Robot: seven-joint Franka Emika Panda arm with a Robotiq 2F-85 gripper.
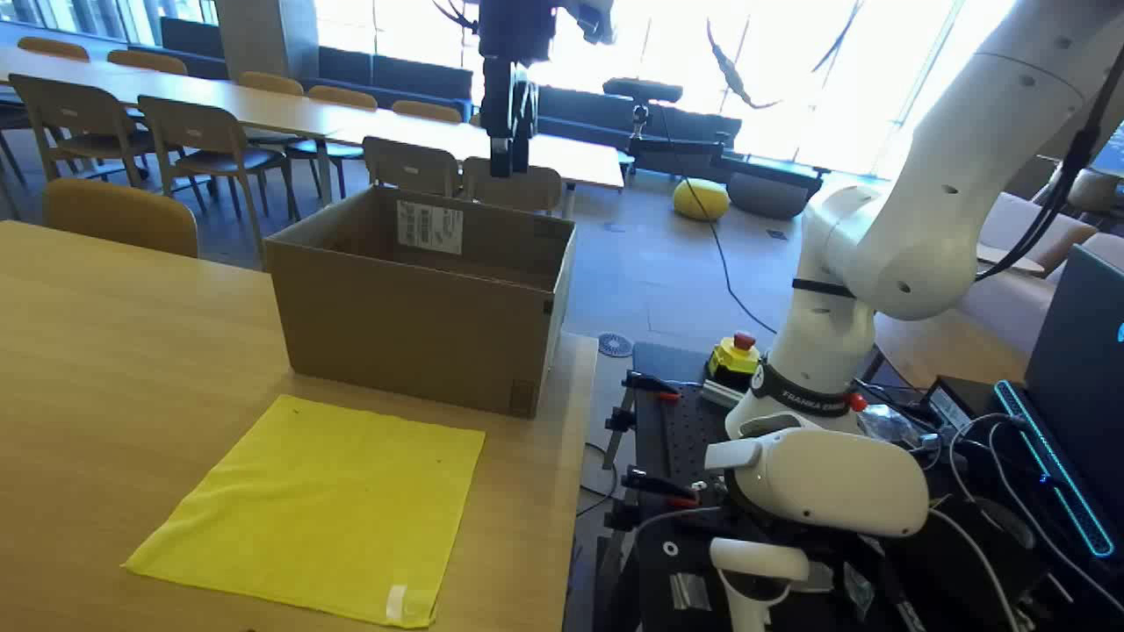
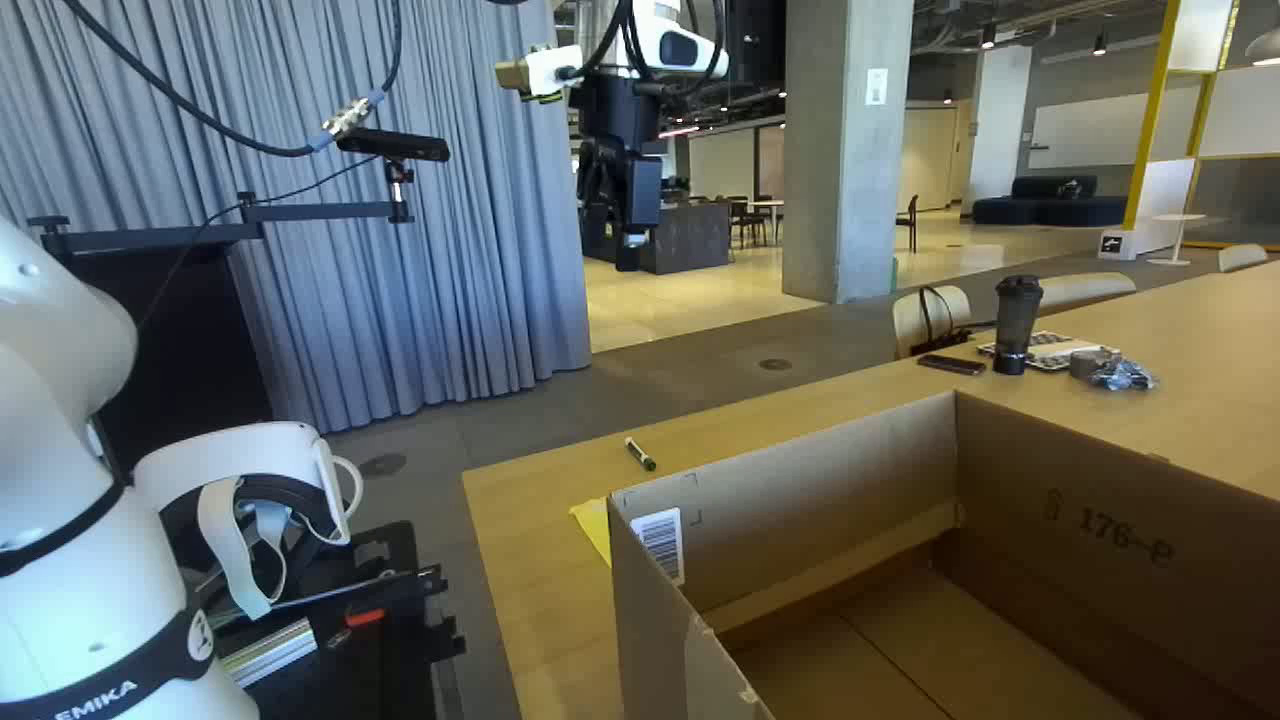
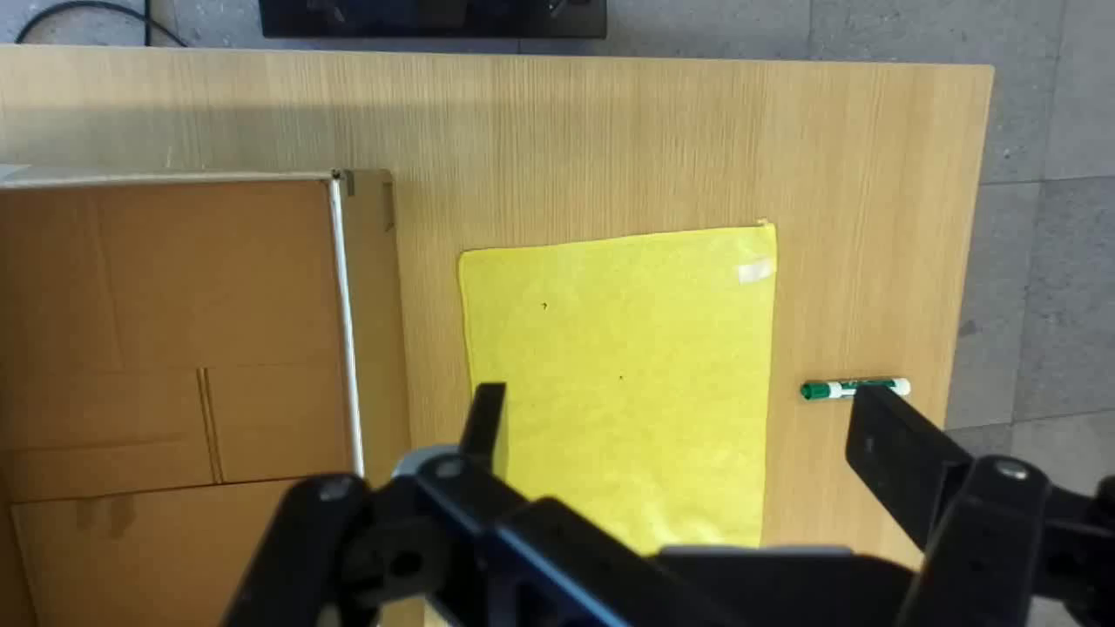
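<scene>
Spread flat on the wooden table is a yellow cloth point(image 1: 327, 511), with a small white tag at one corner. Beside it stands an open cardboard box point(image 1: 411, 326); in the wrist view the part of the box point(image 3: 172, 334) that shows inside looks empty. A green and white marker point(image 3: 854, 388) lies past the cloth's other side, near the table edge. High over the table hangs my gripper, its fingers wide apart in the wrist view with nothing between them. The cloth point(image 3: 627, 376) shows far below that gap, untouched.
Farther along the table point(image 2: 1200, 348) are a dark bottle point(image 2: 1016, 322), a phone point(image 2: 951, 364) and small items. The box walls rise well above the tabletop. Bare table surrounds the cloth. A white headset point(image 1: 832, 479) rests beside the arm's base.
</scene>
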